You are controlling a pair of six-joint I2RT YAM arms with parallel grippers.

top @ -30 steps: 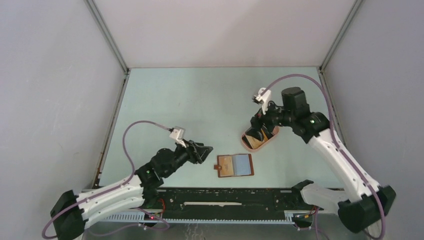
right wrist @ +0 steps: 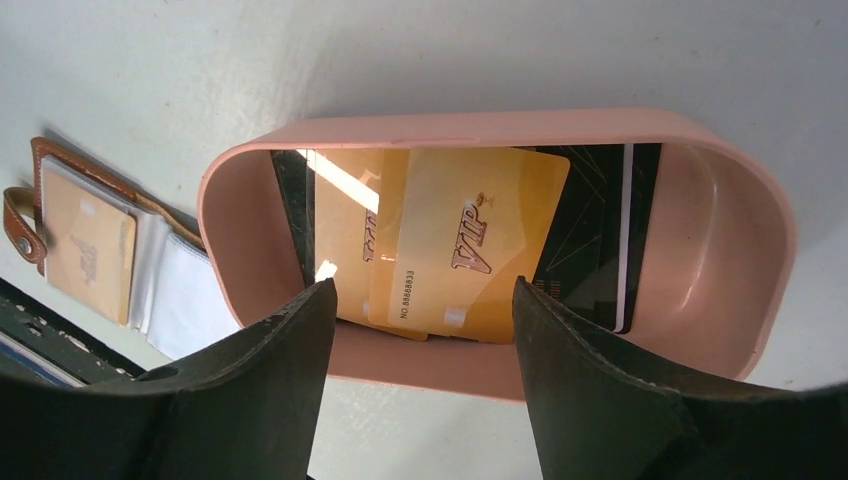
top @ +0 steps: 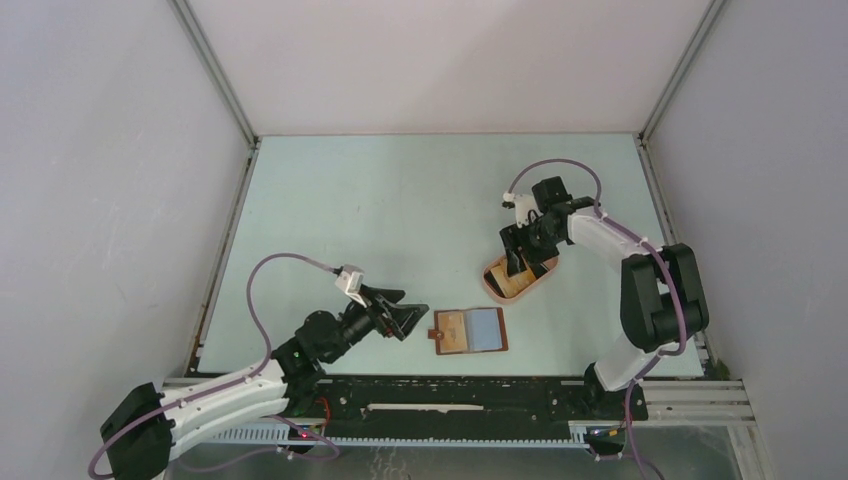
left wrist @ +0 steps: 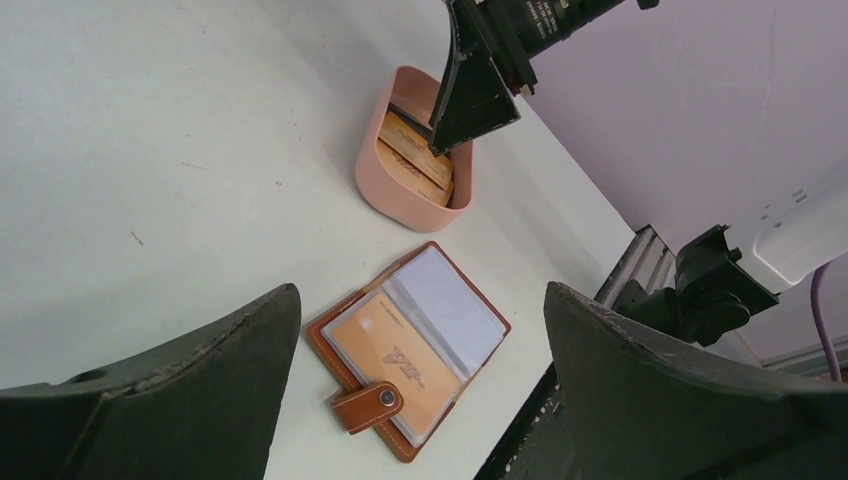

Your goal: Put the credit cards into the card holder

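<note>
Several cards lie in a pink open box; the uppermost is a gold VIP card (right wrist: 480, 230), overlapping another gold card (right wrist: 345, 235), with dark cards (right wrist: 600, 230) at the right. The brown card holder (left wrist: 318, 345) lies open and flat on the table, a gold card (left wrist: 385, 350) in one clear pocket and a pale, empty-looking pocket (left wrist: 445, 295) beside it. My right gripper is over the box, its fingers part open, with the cards in view between them and none gripped. To the left of the holder my left gripper hovers open and empty.
The pink box (left wrist: 405, 200) has raised walls around the cards, close to the right fingers. White table (top: 370, 200) is clear behind and left. A dark rail (top: 450, 400) runs along the front edge.
My right arm has come down and inward over the pink box, its elbow swinging left. My left gripper has shifted slightly and its fingers show wider apart. The holder and box stay put.
</note>
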